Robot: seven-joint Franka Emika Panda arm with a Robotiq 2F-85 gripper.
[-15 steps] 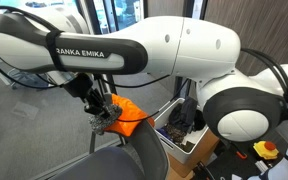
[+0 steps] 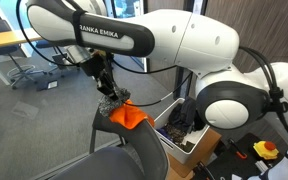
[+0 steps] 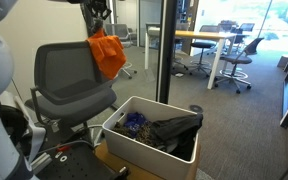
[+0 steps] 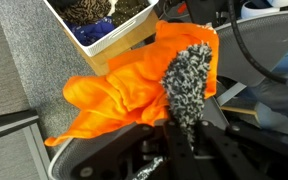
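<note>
An orange cloth [image 2: 129, 115] with a grey speckled part [image 2: 110, 103] hangs from my gripper [image 2: 104, 90], which is shut on it. In the wrist view the speckled part [image 4: 188, 83] runs up from between the fingers, and the orange cloth [image 4: 124, 92] spreads out to its left. The fingertips are mostly covered by the fabric there. Exterior view 2 has the orange cloth [image 3: 107, 54] dangling in the air above the dark chair [image 3: 72, 85], with the gripper only partly visible at the top.
A white box [image 3: 149, 154] with dark cloth [image 3: 176, 128] and other small items in it stands beside the chair. Toward the back are tables [image 3: 234, 48] and office chairs [image 3: 249, 52]. Open carpet [image 2: 44, 125] lies on the far side of the chair.
The arm has shifted upward in exterior view 1, with the cloth still in the gripper. The speckled part has risen, and the orange part hangs at about the same height. Box and chair stay put.
</note>
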